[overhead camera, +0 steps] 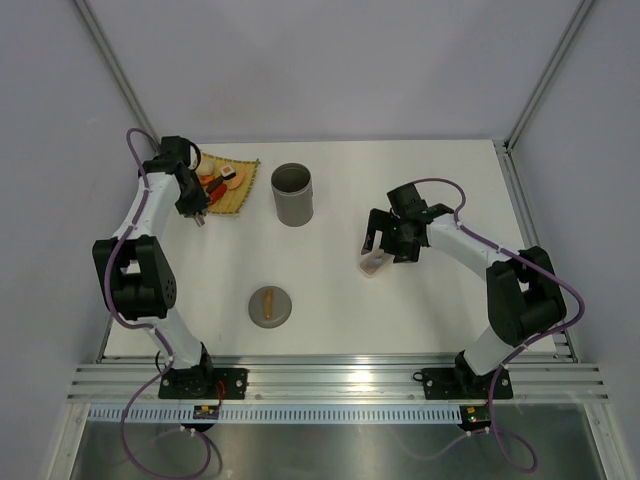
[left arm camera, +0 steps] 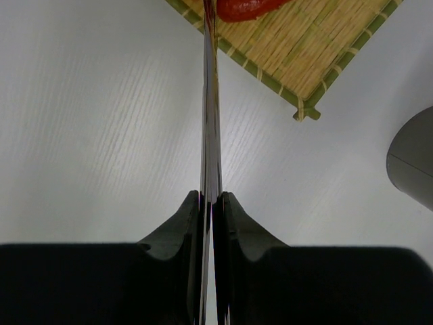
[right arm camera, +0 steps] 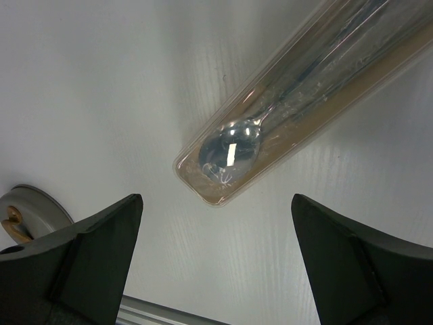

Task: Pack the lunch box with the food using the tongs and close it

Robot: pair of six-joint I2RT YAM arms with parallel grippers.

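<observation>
My left gripper is shut on a thin flat shiny silver-grey thing [left arm camera: 211,122], reaching over a bamboo mat [left arm camera: 304,47] at the back left, which holds a red item [left arm camera: 243,7] and other food [overhead camera: 235,178]. My right gripper stands open over a clear narrow case [right arm camera: 284,115] with a spoon [right arm camera: 230,150] inside, at the middle right.
A grey cylinder [overhead camera: 294,205] stands right of the mat. A grey round lid [overhead camera: 280,305] with a brown handle [overhead camera: 268,303] lies at the front middle. The back right of the table is clear.
</observation>
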